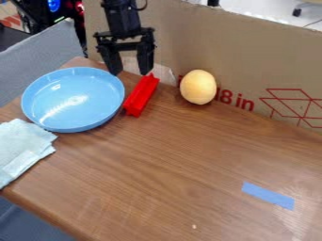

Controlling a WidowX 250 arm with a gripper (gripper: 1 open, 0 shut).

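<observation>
The black gripper [128, 65] hangs above the back of the wooden table, its two fingers spread apart with nothing seen between them. Just below and right of it lies a red elongated object [141, 97]. A light blue round plate [72, 99] sits on the left of the table. A round yellowish object [198, 87] stands to the right of the red one, near the cardboard.
A folded pale cloth [19, 151] lies at the left edge. A cardboard wall [258, 61] runs along the back. A blue tape strip [268, 196] is at the front right. The middle and front of the table [164, 179] are clear.
</observation>
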